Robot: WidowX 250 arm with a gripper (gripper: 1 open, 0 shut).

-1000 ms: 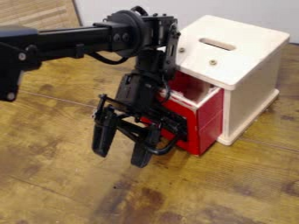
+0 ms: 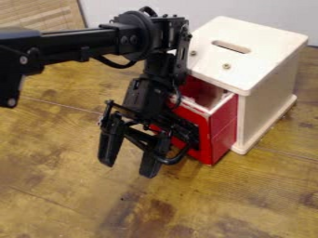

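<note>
My black gripper [image 2: 130,155] hangs low in the middle of the view, in front of a wooden box [image 2: 258,74] with a cream body and a handle slot in its top. Its two fingers point down and stand apart, with nothing visible between them. A red drawer or front panel [image 2: 218,130] of the box shows to the right of and behind the gripper, partly hidden by it and the arm.
The wooden floor [image 2: 74,186] is mostly clear at the front and left. A lighter wooden board [image 2: 56,88] lies at the back left, partly behind the arm.
</note>
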